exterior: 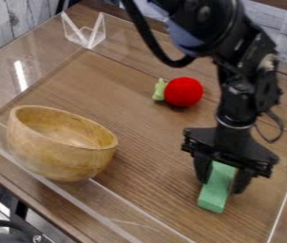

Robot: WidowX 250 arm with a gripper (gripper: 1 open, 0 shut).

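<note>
My black gripper (229,152) hangs low at the right, its fingers down over the upper end of a green block (215,195) lying on the wooden table. Whether the fingers touch or hold the block I cannot tell.
A yellow wooden bowl (65,140) sits at the left. A red round object (184,92) with a small pale green piece (162,89) lies behind the gripper. The middle and upper left of the table (95,57) are mostly clear.
</note>
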